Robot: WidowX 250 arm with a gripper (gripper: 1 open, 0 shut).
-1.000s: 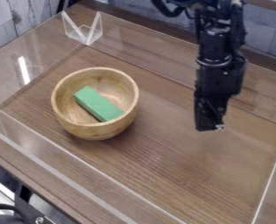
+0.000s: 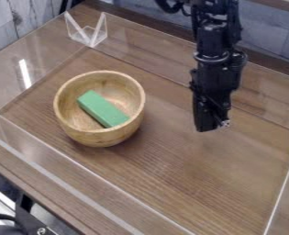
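My gripper (image 2: 210, 123) hangs at the end of the black arm over the right-middle of the wooden table (image 2: 183, 184). Its tips are low near the bare surface; whether they are open or shut is hard to tell, and no held object shows. To the left, a wooden bowl (image 2: 79, 130) holds a green block (image 2: 103, 109), lying tilted inside it.
A small clear plastic item (image 2: 88, 31) stands at the back left. The front and right of the table are clear. Dark cables lie at the front-left corner, off the wooden surface.
The arm and gripper have moved a little to the left and slightly up in the view. The bowl and green block have not moved.
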